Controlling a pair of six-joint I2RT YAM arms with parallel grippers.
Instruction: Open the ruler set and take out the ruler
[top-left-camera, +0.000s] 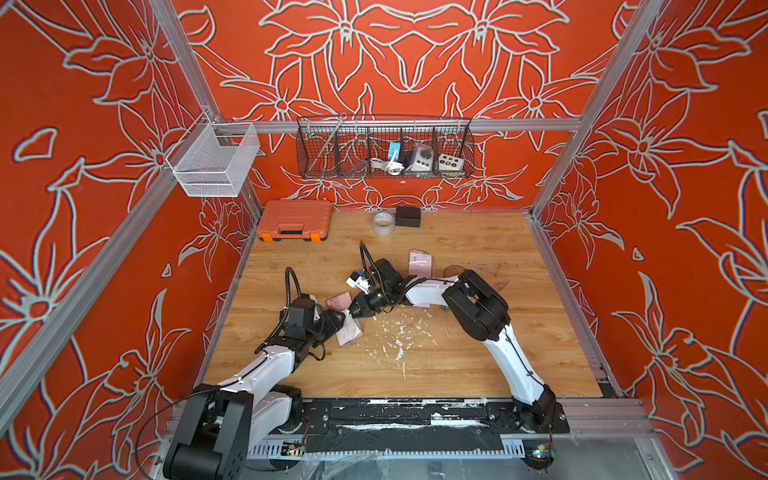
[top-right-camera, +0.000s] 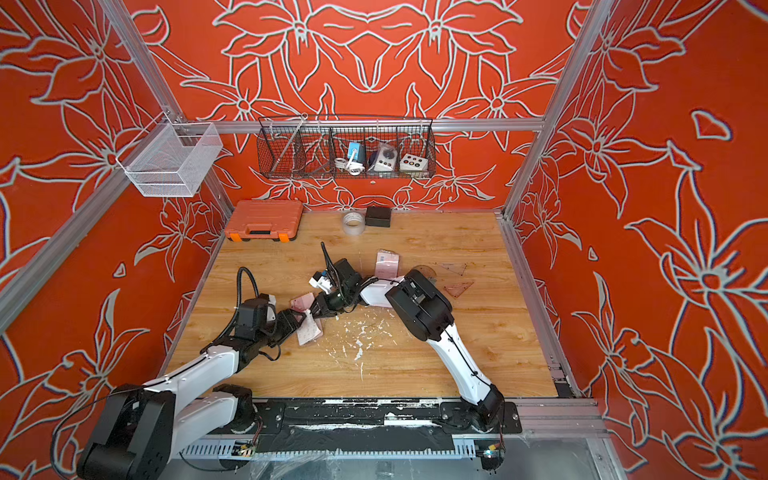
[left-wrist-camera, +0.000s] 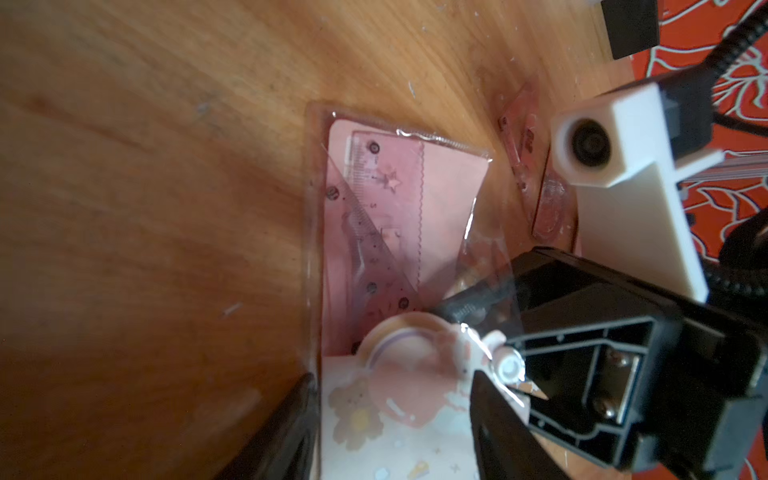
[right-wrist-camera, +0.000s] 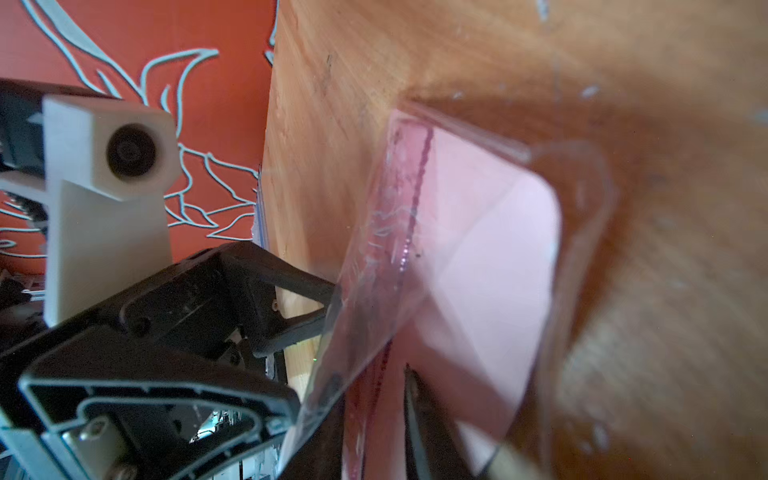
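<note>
The ruler set is a clear sleeve (left-wrist-camera: 448, 200) with pink card in it. A straight ruler (left-wrist-camera: 389, 180) and a set square (left-wrist-camera: 364, 256) show through the plastic. A white card with a heart and a bear (left-wrist-camera: 408, 400) covers the near part. My left gripper is part open, its fingers on either side of this card. From the other side my right gripper reaches the pack, part open, with the pink edge of the pack (right-wrist-camera: 376, 352) showing between its fingers. Whether either gripper presses on the plastic, I cannot tell.
Another pink pack (top-left-camera: 420, 262) lies behind the right arm. A loose pink set square (top-right-camera: 459, 289) rests farther right. White scraps (top-left-camera: 399, 345) litter the table front. At the back stand an orange case (top-left-camera: 294, 220), a tape roll (top-left-camera: 383, 223) and a black box (top-left-camera: 408, 216).
</note>
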